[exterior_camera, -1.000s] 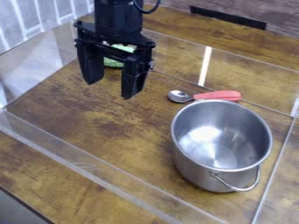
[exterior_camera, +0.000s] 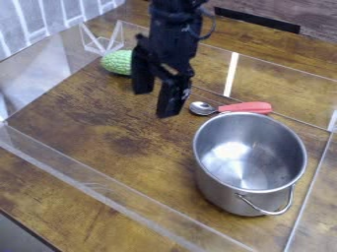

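My black gripper hangs open over the middle-back of the wooden tabletop, with nothing seen between its fingers. Behind it at the upper left lies a green textured object, partly hidden by the arm. A spoon with a pink handle rests right of the gripper, its metal bowl toward it. The steel pot with a wire handle stands at the front right.
Clear plastic walls border the work area on the wooden table. The left and front-left of the enclosed surface are bare.
My gripper has moved right compared with a second ago, uncovering more of the green object. The spoon and pot have not moved.
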